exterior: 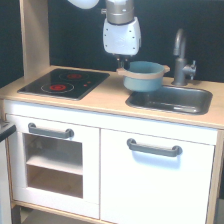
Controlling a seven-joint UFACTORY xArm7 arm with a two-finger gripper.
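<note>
A light blue pot (143, 81) with pale handles hangs from my gripper (128, 62) over the left part of the steel sink (189, 99), beside the grey faucet (180, 52). The white wrist housing is above the pot's left side. The fingers are small and partly hidden at the pot's rim, where they appear to hold it.
The black stovetop (65, 83) with red rings is clear on the left of the wooden counter (109, 99). Below are a white cabinet door (154, 180) and an oven (52, 165); an open panel stands at the left edge.
</note>
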